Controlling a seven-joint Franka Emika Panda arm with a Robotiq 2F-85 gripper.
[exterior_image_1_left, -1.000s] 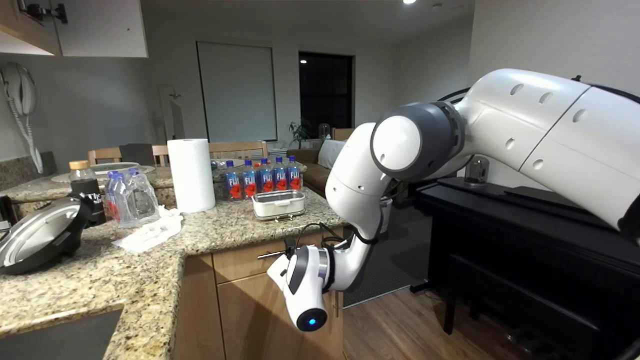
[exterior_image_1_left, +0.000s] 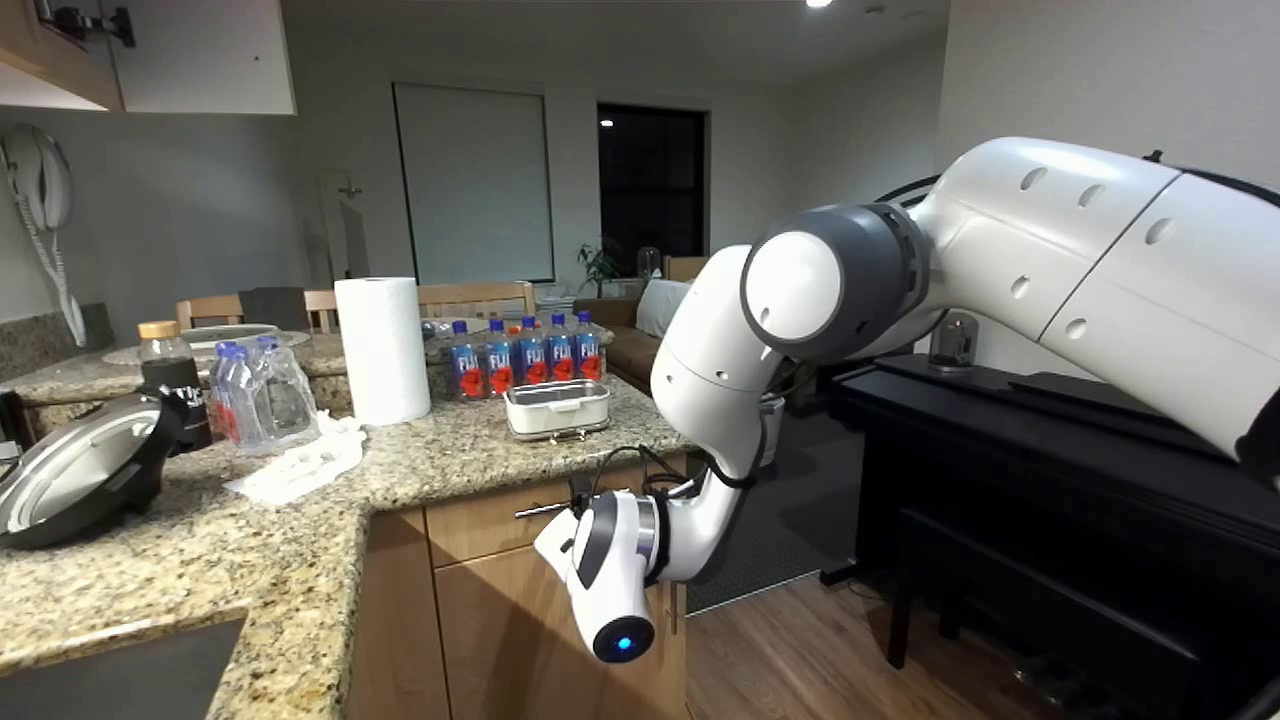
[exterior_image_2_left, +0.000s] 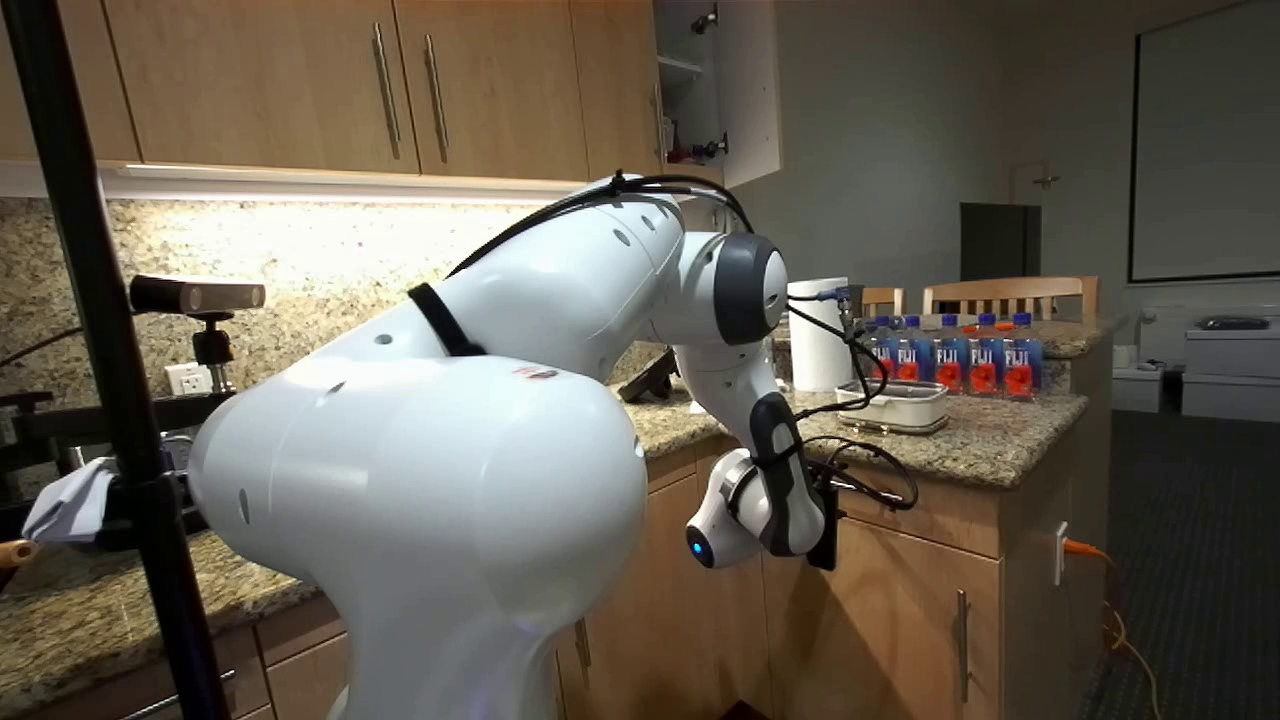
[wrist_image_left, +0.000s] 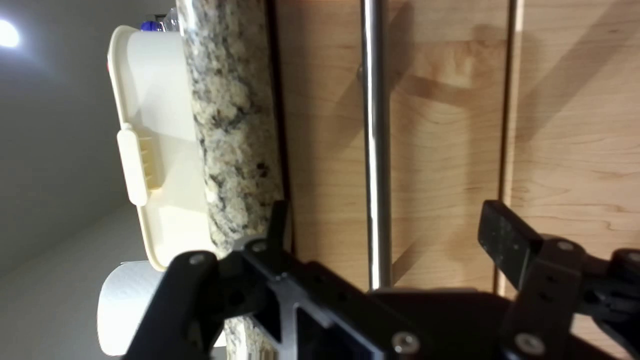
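Observation:
In the wrist view my gripper is open, its dark fingers spread wide on either side of a vertical-looking metal drawer handle (wrist_image_left: 376, 144). Nothing is gripped; whether the fingertips reach past the bar cannot be told. The handle belongs to a shut wooden drawer (wrist_image_left: 444, 150) under the granite counter edge. One finger (wrist_image_left: 510, 240) is over the drawer front near its lower seam, the other lies close to the counter's edge. In exterior view 1 the handle's left end (exterior_image_1_left: 536, 511) shows, and the arm hides the rest along with my fingers.
A white container (exterior_image_1_left: 558, 408) on a rack stands on the counter above the drawer. Behind it are several Fiji bottles (exterior_image_1_left: 528, 358) and a paper towel roll (exterior_image_1_left: 383, 352). A lower cabinet door (exterior_image_1_left: 504, 636) is shut beneath. The granite counter edge (wrist_image_left: 237, 120) runs close by the gripper.

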